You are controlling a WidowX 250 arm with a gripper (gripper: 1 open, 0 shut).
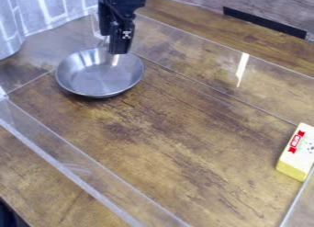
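My gripper (pixel 116 43) is at the top left, a dark shape with its fingers pointing down over the back part of a shallow metal bowl (pixel 98 79). It stands open, and I see nothing held between the fingers. A pale, blurred shape shows just below it, too unclear to name. A pale yellow box with a red label (pixel 295 155) lies at the right edge.
The middle and front of the wooden table (pixel 185 157) are clear. Clear transparent strips or edges run along the left, back and right. A whitish curtain-like surface (pixel 25 10) and a pale object fill the far top left.
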